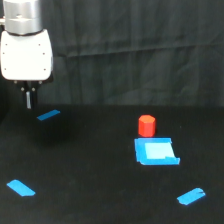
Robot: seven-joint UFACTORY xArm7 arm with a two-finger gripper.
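Note:
My gripper [28,96] hangs at the upper left below the white arm housing [26,57], above the dark table. Its fingers appear close together; whether anything is between them is not visible. A red block [146,126] stands at the middle right. Just in front of it lies a blue-bordered square [141,150] with a white centre [160,150].
Blue tape strips lie at the back left [49,114], front left [21,188] and front right [191,195]. The middle of the table [95,175] is clear. A dark curtain [130,50] hangs behind.

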